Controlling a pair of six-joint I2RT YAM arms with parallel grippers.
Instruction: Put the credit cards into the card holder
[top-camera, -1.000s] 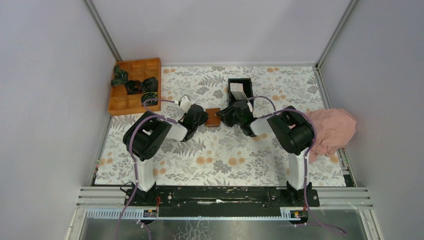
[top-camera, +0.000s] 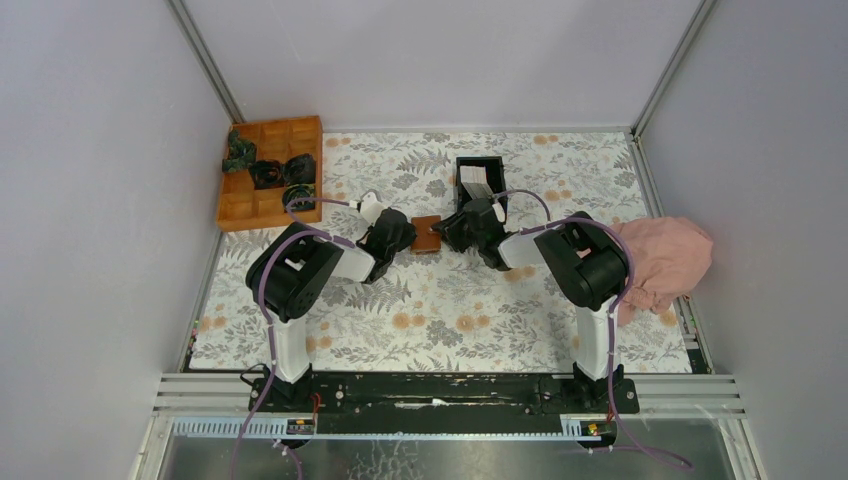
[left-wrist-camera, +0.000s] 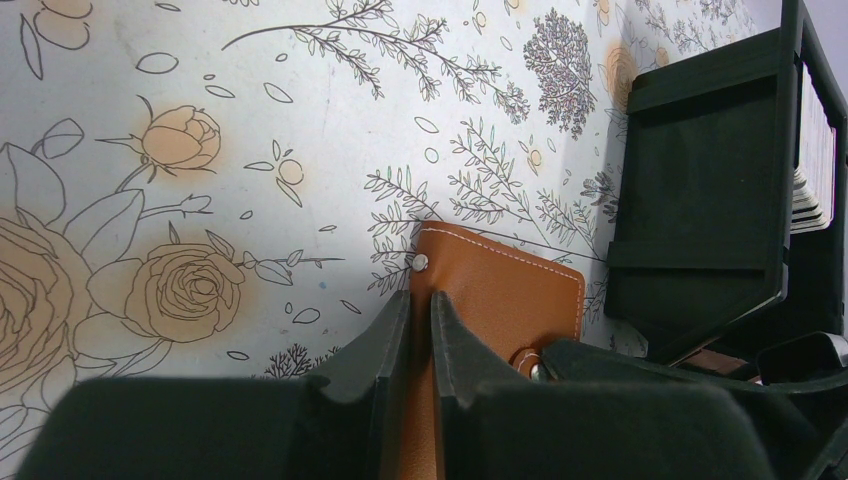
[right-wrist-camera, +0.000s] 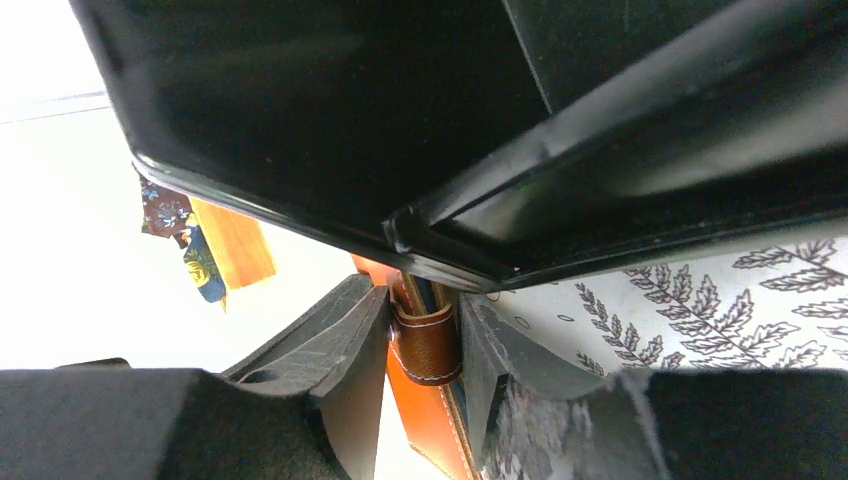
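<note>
The brown leather card holder (top-camera: 426, 234) lies mid-table. My left gripper is shut on its spine edge, as the left wrist view shows. My right gripper is at the opposite edge, its fingers either side of the holder's small leather strap (right-wrist-camera: 427, 350); how far open it is I cannot tell. A stack of white cards (left-wrist-camera: 812, 150) sits in the black box (left-wrist-camera: 690, 150) behind my right gripper.
A wooden compartment tray (top-camera: 240, 204) with dark items stands at the back left. A pink cloth (top-camera: 668, 264) lies at the right edge. The front of the table is clear.
My right gripper has shifted very slightly at the card holder's edge. The left gripper and holder look unmoved.
</note>
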